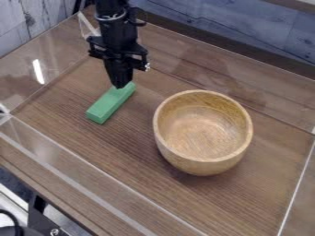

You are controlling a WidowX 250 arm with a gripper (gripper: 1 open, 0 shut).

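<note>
The black robot gripper (121, 70) hangs just above the upper end of a green block (110, 104), which lies flat on the wooden table. Whether its fingers are open or shut is hard to tell at this size. To the right of the block sits a round tan bowl (202, 129), empty.
The wooden table (160, 198) is clear in front of the block and bowl and at the back right. Dark cables show at the lower left edge.
</note>
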